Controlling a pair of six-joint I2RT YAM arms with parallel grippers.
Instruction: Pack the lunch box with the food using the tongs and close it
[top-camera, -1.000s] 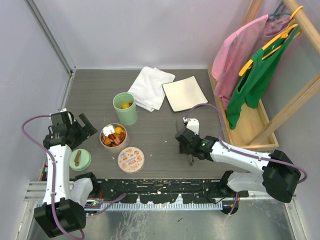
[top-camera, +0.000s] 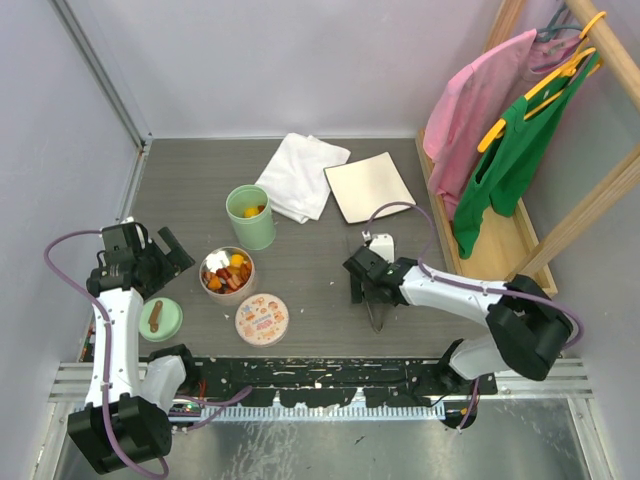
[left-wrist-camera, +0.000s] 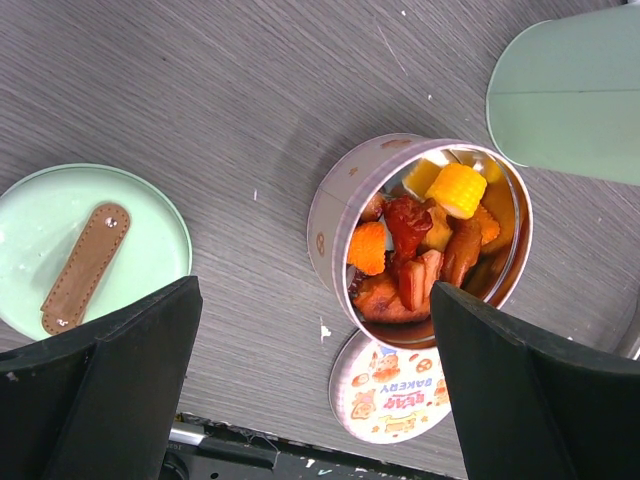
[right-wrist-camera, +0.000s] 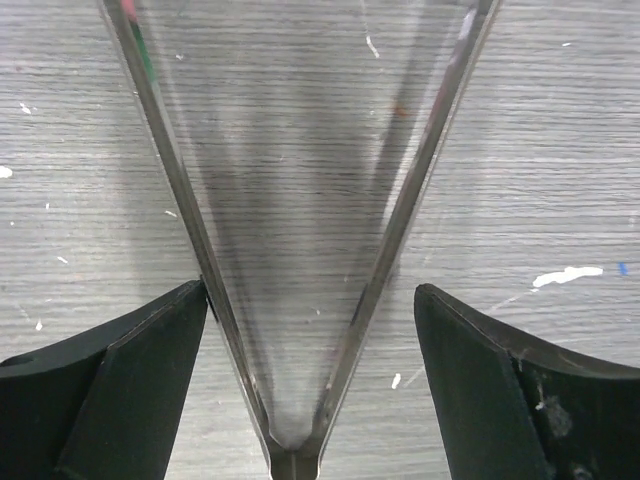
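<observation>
A pink lunch box (top-camera: 228, 286) full of food stands left of centre, its printed lid (top-camera: 262, 320) just in front. A pale green lid with a brown strap (left-wrist-camera: 30, 250) lies at the far left, and a tall green container (top-camera: 250, 228) stands behind the lunch box. My left gripper hangs open above these, holding nothing. My right gripper is open low over metal tongs (right-wrist-camera: 350, 340); the tongs' two arms lie between and under its fingers, which are apart.
A white cloth (top-camera: 296, 165) and a cream board (top-camera: 355, 187) lie at the back. A wooden rack (top-camera: 620, 185) with hanging clothes occupies the right. The table's centre is fairly clear.
My right arm has moved slightly left over the tongs, its gripper lower in the top view. The left arm has not moved.
</observation>
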